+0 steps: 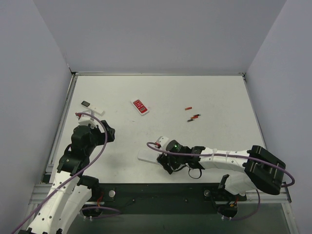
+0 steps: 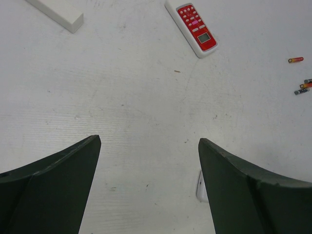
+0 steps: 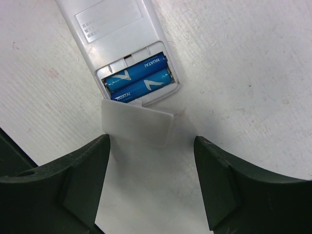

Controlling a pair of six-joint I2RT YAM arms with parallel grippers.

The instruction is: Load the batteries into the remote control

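Face down lies the grey-white remote (image 3: 114, 39), two blue batteries (image 3: 141, 80) side by side in its uncovered compartment. Just off the compartment's end is the battery cover (image 3: 139, 124), askew to the remote; whether it touches is unclear. My right gripper is open around the cover's near side, the left fingertip close to one corner and a wide gap at the other side. In the top view that gripper hides the cover and the end of the remote (image 1: 147, 156). Open and empty, my left gripper hangs over bare table at the left.
A white remote with a red keypad (image 1: 140, 107) lies at the back middle. Another long white remote (image 1: 92, 107) is at the back left. Several loose batteries (image 1: 195, 117) rest at the right. Between these the table is clear.
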